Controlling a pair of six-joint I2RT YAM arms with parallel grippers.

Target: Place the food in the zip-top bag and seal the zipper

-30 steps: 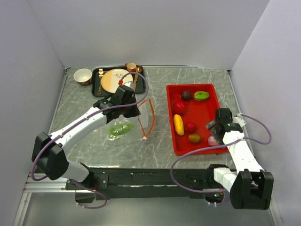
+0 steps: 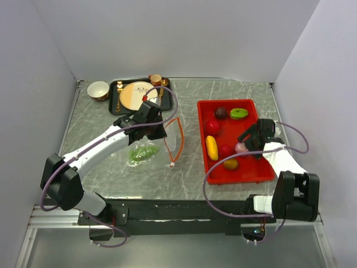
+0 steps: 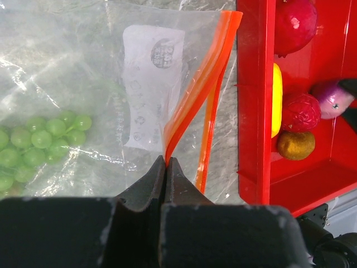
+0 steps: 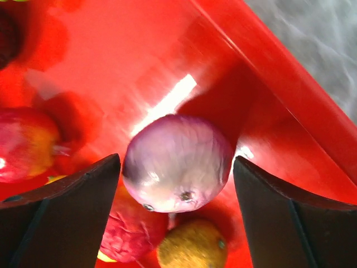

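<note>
The clear zip top bag [image 3: 83, 72] lies on the table with green grapes [image 3: 42, 139] inside. Its mouth, edged by an orange zipper [image 3: 213, 56], faces the red bin. My left gripper is shut on one edge of that mouth, while the other zipper strip stands apart. Over the bin, my right gripper is open, its fingers [image 4: 92, 195] at either side of a purple and white onion [image 4: 178, 162]. Only narrow gaps show there; whether a finger touches the onion I cannot tell.
Inside the red bin [image 2: 202, 139] are a yellow mango-like fruit [image 2: 212, 148], two red fruits, a brown kiwi [image 2: 230, 164], a dark round fruit [image 2: 221, 113] and a green item [image 2: 239, 113]. A tray [image 2: 117, 104] with a plate and a bowl [image 2: 98, 90] stand at the back.
My right arm has swung toward the back and to the left over the bin. The onion has shifted the same way, now near the red fruit. The left arm has barely moved.
</note>
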